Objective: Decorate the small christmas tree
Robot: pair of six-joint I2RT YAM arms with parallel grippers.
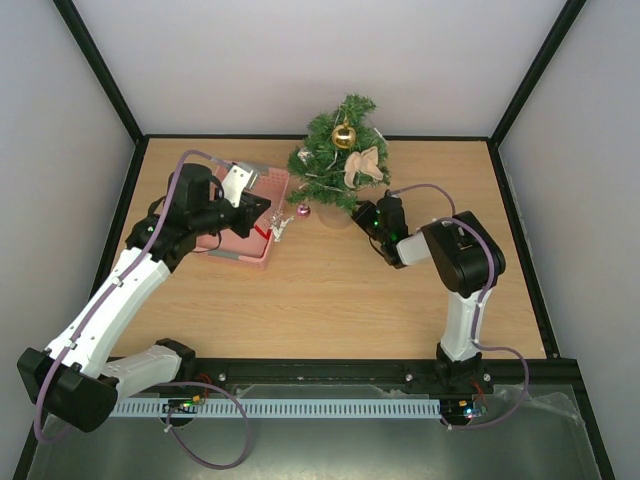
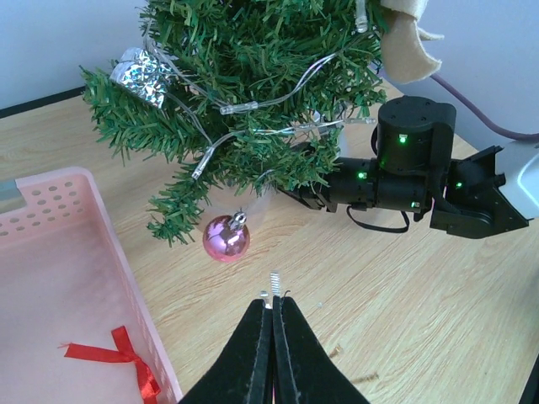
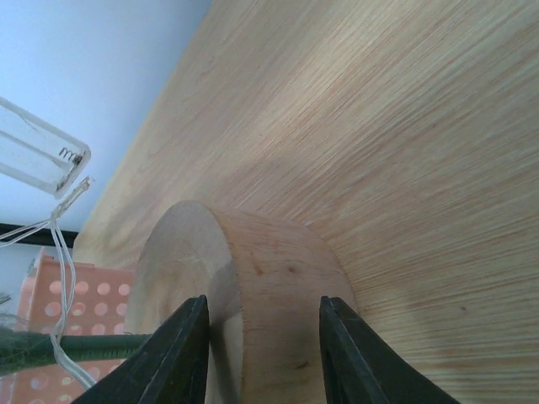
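Observation:
The small Christmas tree (image 1: 325,170) stands at the back middle with a gold ball (image 1: 344,135), a beige bow (image 1: 361,167) and a pink ball (image 2: 226,239) on it. My left gripper is shut, left of the tree and over the bin's right side. A small silvery-white ornament (image 1: 281,229) appears to hang from its tips; mostly the fingers hide it in the left wrist view. My right gripper has its fingers on either side of the tree's round wooden base (image 3: 286,286), low at the table, shut on it.
A pink bin (image 1: 240,250) with a red ribbon (image 2: 123,357) inside stands left of the tree. A clear battery case (image 3: 38,147) with wires shows in the right wrist view. The table's front middle (image 1: 300,310) is free.

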